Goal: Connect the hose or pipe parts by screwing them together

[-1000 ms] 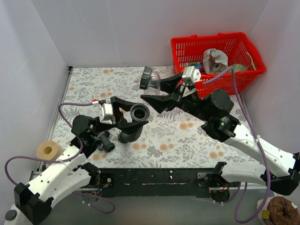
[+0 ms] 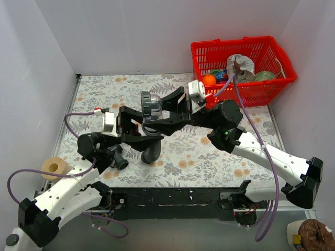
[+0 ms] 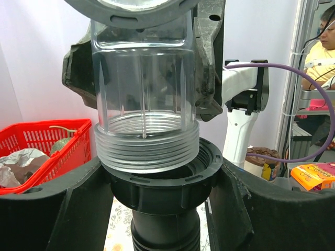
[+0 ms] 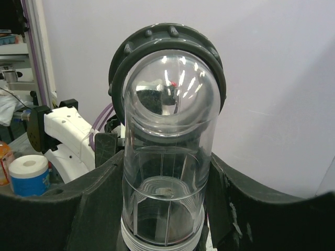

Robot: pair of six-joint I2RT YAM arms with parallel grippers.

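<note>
A clear cylinder [image 4: 167,151] with a grey collar [image 4: 118,78] around its upper end is gripped by my right gripper, which is shut on its sides. Below it, my left gripper is shut around the collar of a black hose fitting [image 3: 163,196], whose open mouth faces up. In the left wrist view the cylinder's threaded end [image 3: 147,149] sits over that mouth, slightly tilted and off to the left; part of the mouth stays uncovered at the right. From the top, the black hose [image 2: 152,152] hangs beneath both grippers.
A red basket [image 2: 244,94] with fruit and packages stands at the back right. Grey pipe pieces [image 2: 119,159] lie at the table's left, near a tape roll [image 2: 56,167]. The patterned table's right half [image 2: 196,164] is clear.
My right gripper has carried the clear cylinder left, over the black fitting. The left gripper has turned slightly and shifted a little, with the hose below it swinging.
</note>
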